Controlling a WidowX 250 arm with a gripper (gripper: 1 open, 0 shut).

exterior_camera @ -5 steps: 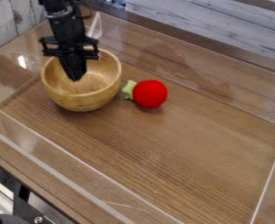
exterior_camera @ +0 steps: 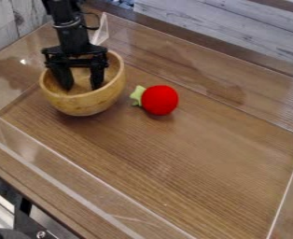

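Observation:
A wooden bowl [exterior_camera: 84, 98] sits at the upper left of the table. The black gripper [exterior_camera: 75, 67] reaches down from the top into it, with its lower part inside the bowl. Its fingertips are small and dark against the bowl's interior. A red round object [exterior_camera: 160, 101] with a small pale green part [exterior_camera: 138, 94] lies just right of the bowl.
The wooden table [exterior_camera: 199, 177] is clear in the middle, right and front. A pale panel [exterior_camera: 12, 37] borders the upper left. A dark cable runs at the lower left edge.
The gripper has opened its fingers in the bowl. The bowl and red object look in much the same places.

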